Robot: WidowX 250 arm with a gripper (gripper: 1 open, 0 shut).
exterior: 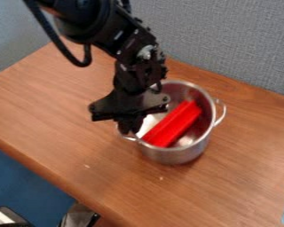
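Observation:
A steel pot (177, 154) with wire handles stands on the wooden table (56, 115), right of centre, with a long red object (173, 124) lying inside it. My black gripper (130, 124) is at the pot's left rim, by the near handle. Its fingertips are dark and partly hidden, and it appears shut; whether anything is between the fingers is unclear.
A grey padded wall (227, 44) runs along the back. The table is clear to the left and front right. Beyond the front-left edge are a blue floor (20, 186) and some metal and white items at the bottom.

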